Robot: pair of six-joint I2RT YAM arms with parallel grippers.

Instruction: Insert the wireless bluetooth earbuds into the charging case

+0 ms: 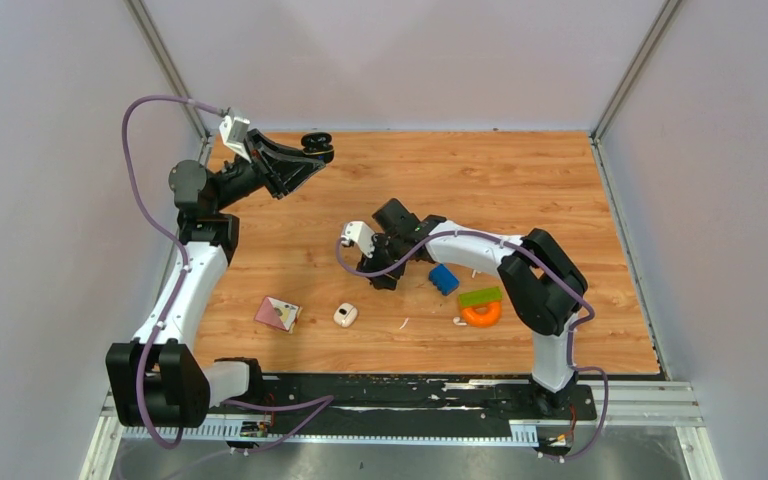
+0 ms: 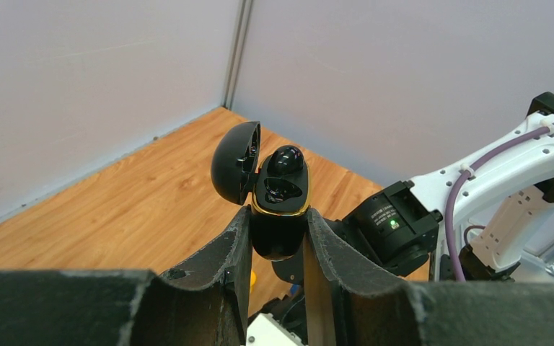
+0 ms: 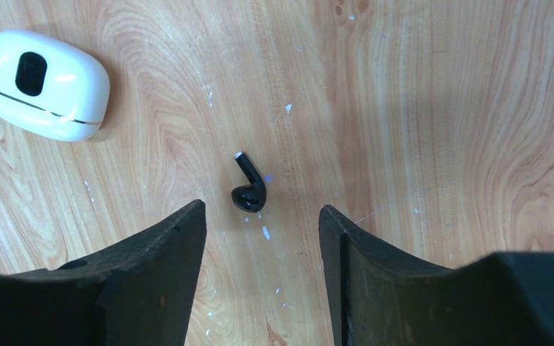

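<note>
My left gripper is shut on an open black charging case [image 2: 278, 227] with a gold band, held upright in the air at upper left of the top view [image 1: 317, 150]. Something glossy and rounded sits in its top; whether that is an earbud I cannot tell. My right gripper is open, pointing down over the table, with a black earbud [image 3: 251, 193] lying just ahead between its fingertips, not held.
A white case [image 1: 345, 315] lies near the front middle, a pink card-like box [image 1: 272, 310] to its left. A blue block [image 1: 444, 279], green block [image 1: 479, 297] and orange ring [image 1: 485, 318] lie right. The table's back is clear.
</note>
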